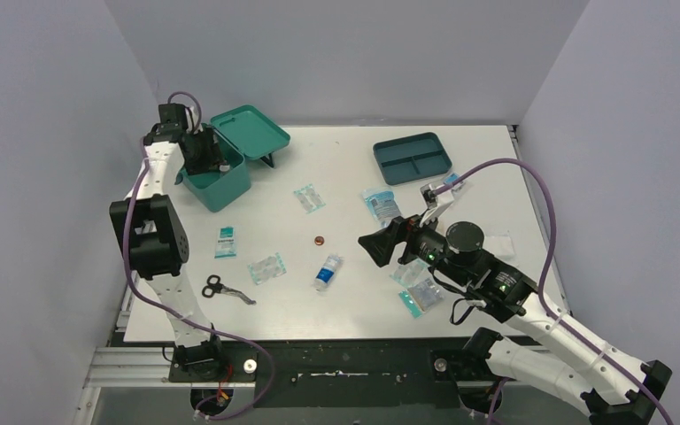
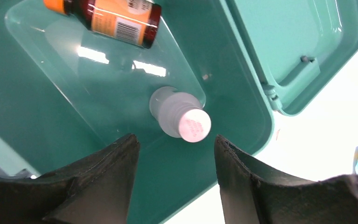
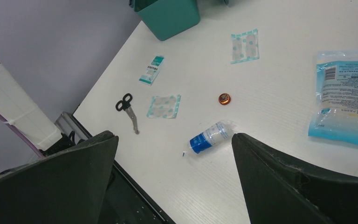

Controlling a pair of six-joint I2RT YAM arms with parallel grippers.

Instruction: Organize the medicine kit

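The green kit box (image 1: 221,190) stands at the back left, its lid (image 1: 252,131) swung open to the right. Inside it, the left wrist view shows a brown bottle with an orange label (image 2: 121,18) lying on the floor and a white-capped bottle (image 2: 179,112) standing. My left gripper is over the box, fingers apart, nothing between them; the white cap is just beyond its fingertips. Above the table at the right hangs my right gripper, wide open and empty. Loose on the table are scissors (image 1: 226,289), a blue-and-white roll (image 1: 326,272) and a blue pouch (image 1: 382,205).
A dark green divided tray (image 1: 413,158) lies empty at the back right. Flat packets, among them a small teal one (image 1: 226,242) and dotted ones (image 1: 267,268), are spread about with a small brown round item (image 1: 319,240). Bare table separates them.
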